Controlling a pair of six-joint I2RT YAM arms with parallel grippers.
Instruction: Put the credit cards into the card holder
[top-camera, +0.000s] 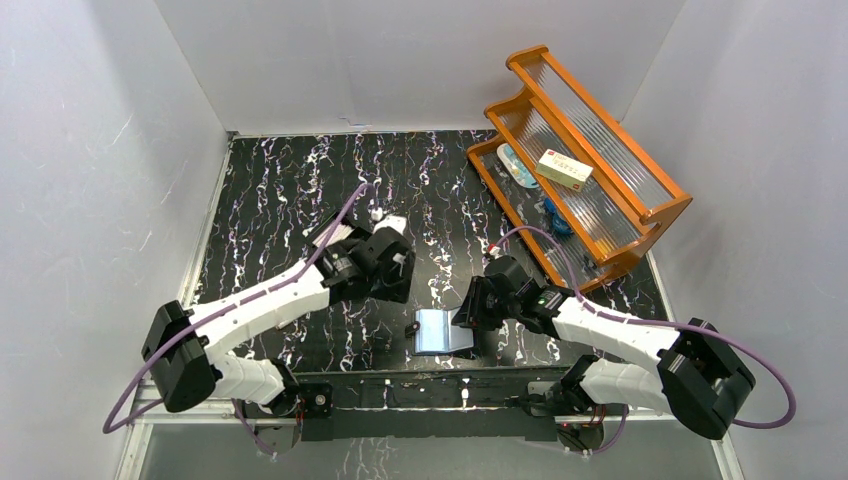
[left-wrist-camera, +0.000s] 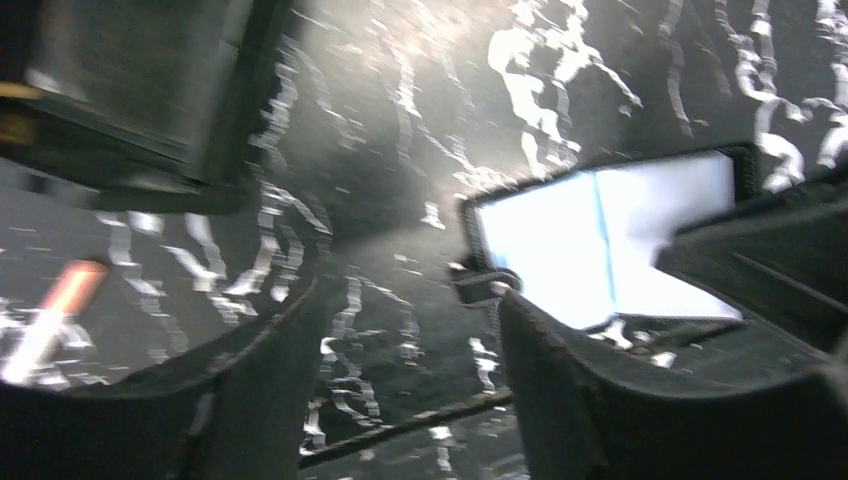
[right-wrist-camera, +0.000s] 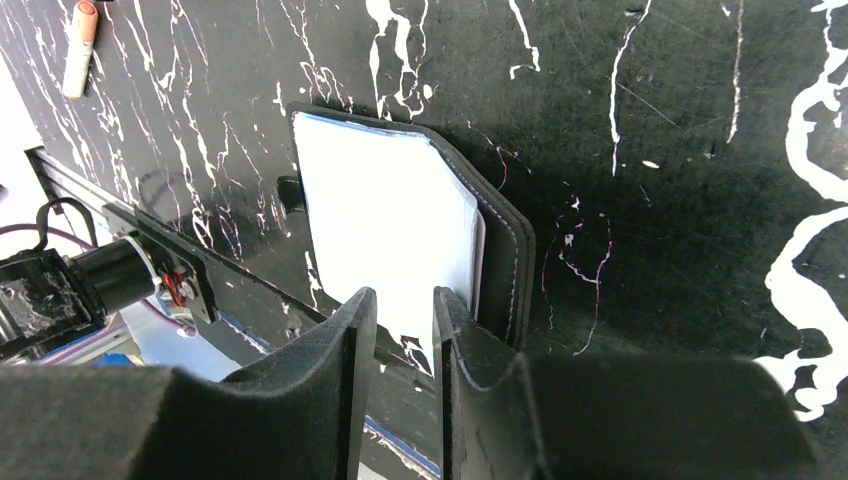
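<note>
The card holder (top-camera: 432, 331) lies open near the front edge, its pale sleeves showing between dark covers. In the right wrist view its white page (right-wrist-camera: 385, 200) stretches beyond my right gripper, whose fingers are parted over the near edge, with nothing visibly gripped. My left gripper is open and empty, up and to the left of the holder; the holder's small strap (left-wrist-camera: 485, 287) shows beyond its right finger. Pale cards (top-camera: 335, 232) in a black box stand partly behind the left arm. That box (left-wrist-camera: 215, 150) is blurred in the left wrist view.
A wooden rack (top-camera: 560, 190) with clear shelves stands at the right, holding a small yellow-green box (top-camera: 564, 170). A short orange-and-white stick (right-wrist-camera: 80, 50) lies to the left of the holder. The back middle of the table is bare.
</note>
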